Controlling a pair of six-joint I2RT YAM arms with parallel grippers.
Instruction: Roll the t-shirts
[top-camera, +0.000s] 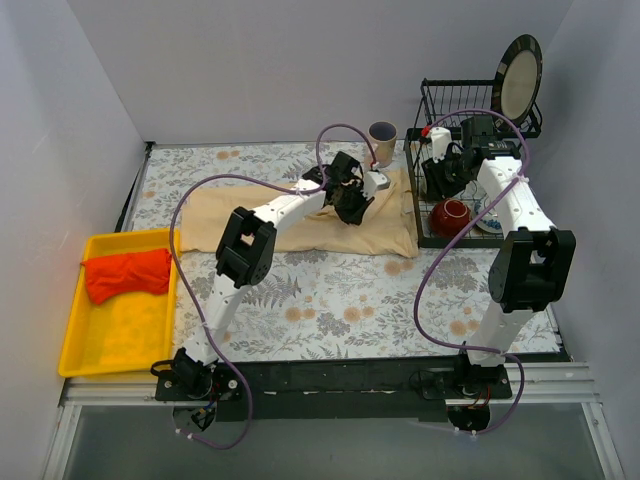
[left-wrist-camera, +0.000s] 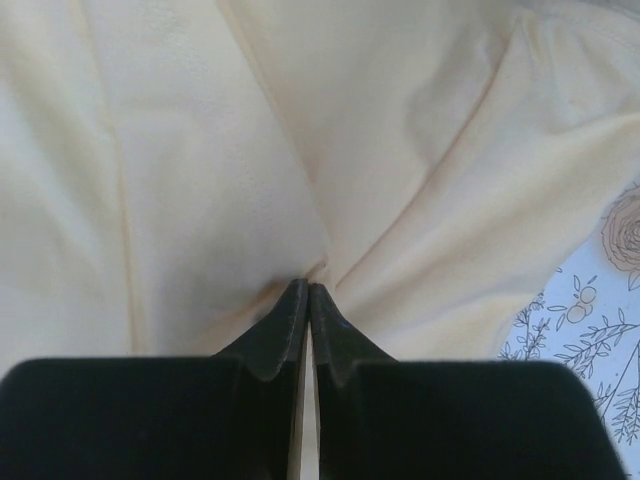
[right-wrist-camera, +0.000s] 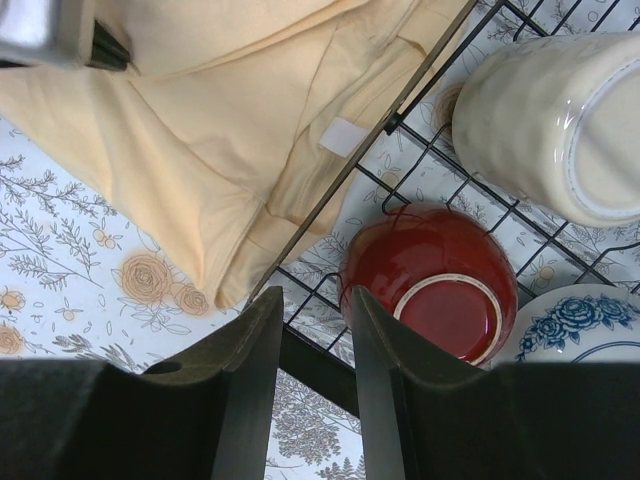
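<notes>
A cream t-shirt (top-camera: 225, 215) lies as a long flat band across the back of the table. My left gripper (top-camera: 352, 217) is down at its right part. In the left wrist view, that gripper is shut, and creases of the cream cloth (left-wrist-camera: 220, 170) run to its fingertips; whether a thin fold is pinched cannot be told. My right gripper is part open and empty, above the dish rack's near edge. A red folded cloth (top-camera: 128, 275) rests inside the yellow tray (top-camera: 95, 345) on the left.
The black dish rack (right-wrist-camera: 330, 195) borders the shirt's right end, holding a red bowl (right-wrist-camera: 430, 280), a cream cup (right-wrist-camera: 545, 125) and a blue-white dish (right-wrist-camera: 580, 325). A tall cup (top-camera: 382, 140) stands behind the shirt. The patterned table (top-camera: 330, 310) is clear in front.
</notes>
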